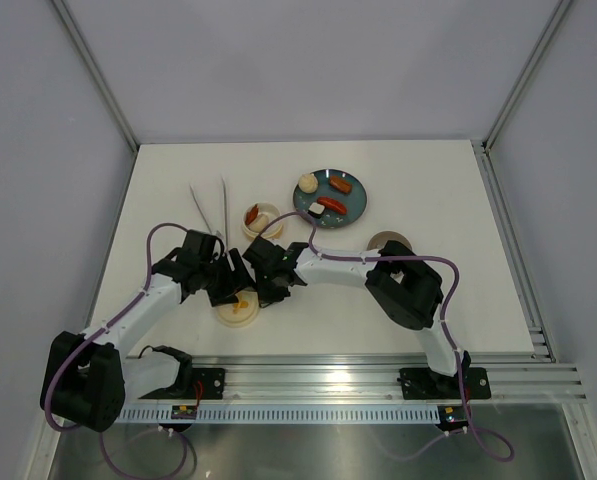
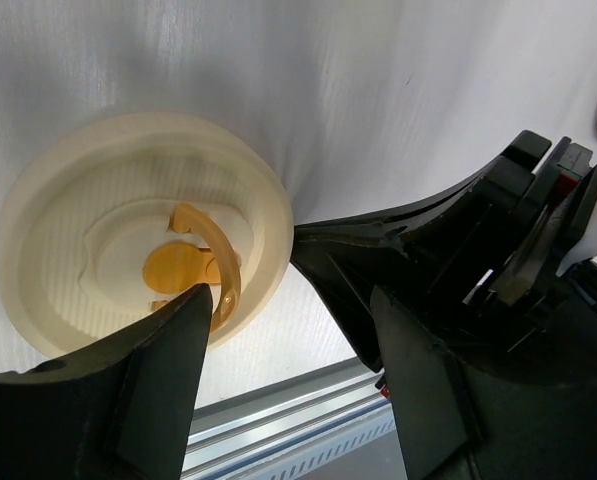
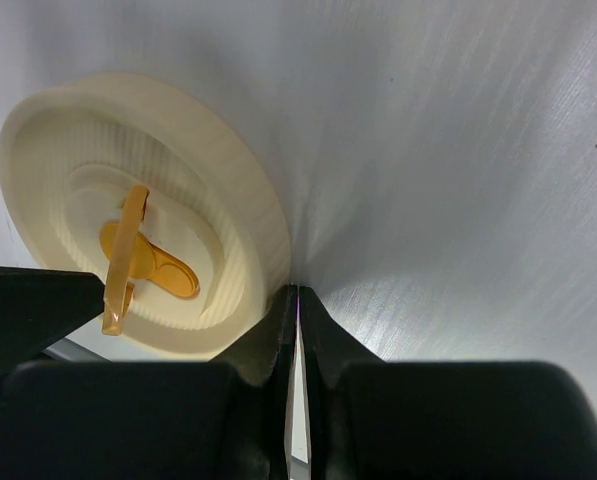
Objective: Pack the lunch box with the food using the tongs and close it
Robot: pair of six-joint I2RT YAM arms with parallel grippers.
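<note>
A cream round lid (image 2: 68, 170) with an orange handle (image 3: 123, 250) lies on the table near the front. My left gripper hangs over it, part open, with nothing seen between its fingers. My right gripper is shut at the lid's right side, its fingertips at the rim; whether they hold the rim is unclear. Behind them sit a bowl with food (image 1: 263, 211) and a teal plate (image 1: 349, 209) with food, both in the top view.
Two long pale utensils (image 1: 225, 210) lie at the back left. A brown round thing (image 1: 388, 237) is partly hidden behind my right arm. The table's right side is clear.
</note>
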